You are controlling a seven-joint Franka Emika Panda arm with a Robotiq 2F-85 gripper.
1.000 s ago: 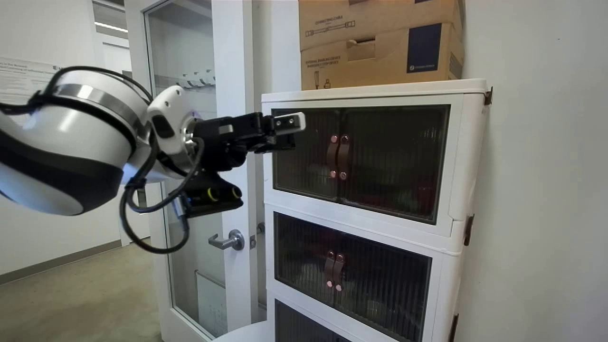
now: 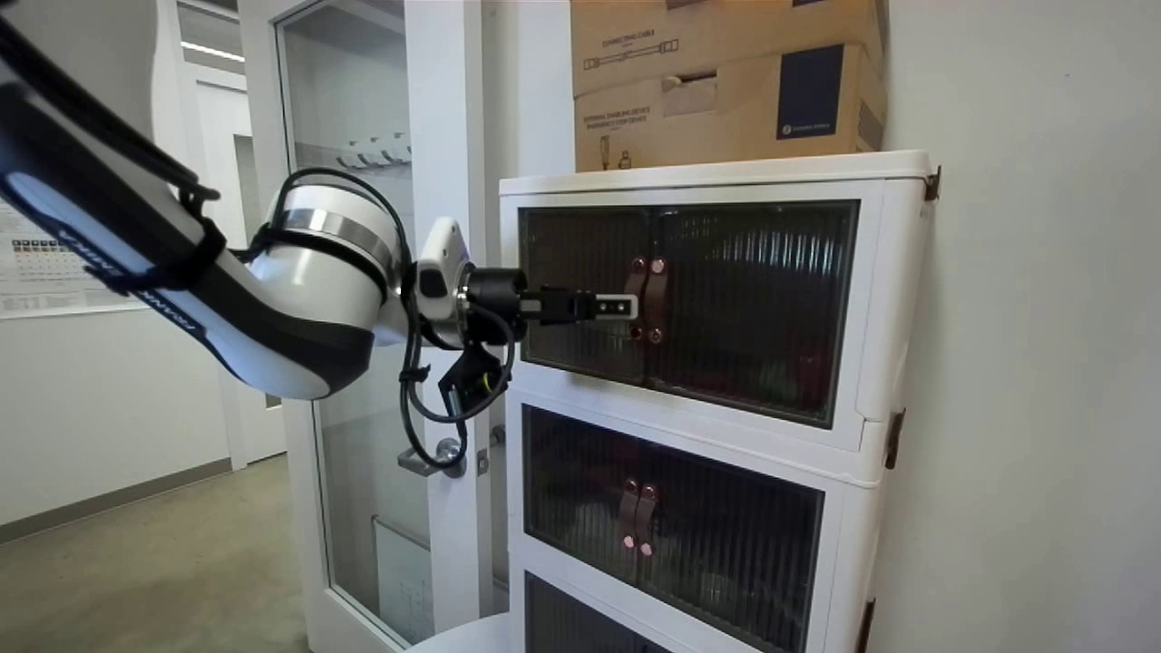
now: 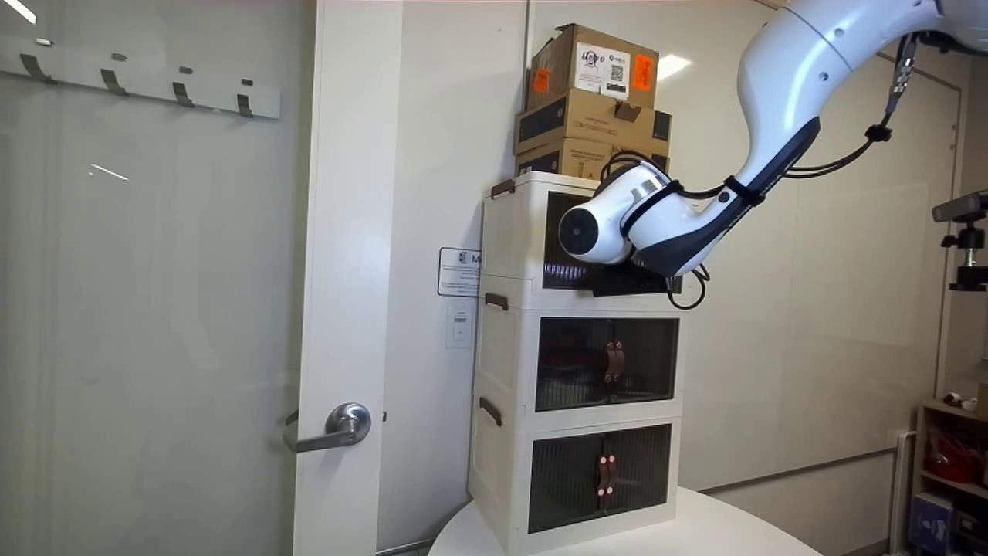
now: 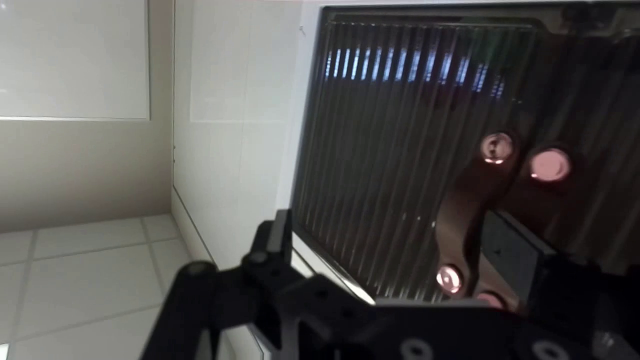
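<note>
The upper cabinet's two dark ribbed doors (image 2: 751,316) are shut, with a pair of brown strap handles (image 2: 656,294) side by side at their seam. My gripper (image 2: 617,307) reaches level to these straps. In the wrist view, its fingers stand wide apart, so the gripper is open. One fingertip (image 4: 510,255) sits over the paired straps, with one strap (image 4: 456,219) on its inner side; whether it touches them I cannot tell. The other finger (image 4: 279,234) is well off to the left. The second exterior view hides the gripper behind the arm.
Cardboard boxes (image 2: 724,98) stand on top of the white cabinet stack (image 3: 505,361), which rests on a round white table (image 3: 732,528). A glass door with a lever handle (image 3: 338,428) is to the left. Lower cabinet doors (image 2: 675,517) are shut.
My gripper has moved right and slightly down, from left of the straps to their height and position. The wrist has also turned. The cabinet doors look unmoved.
</note>
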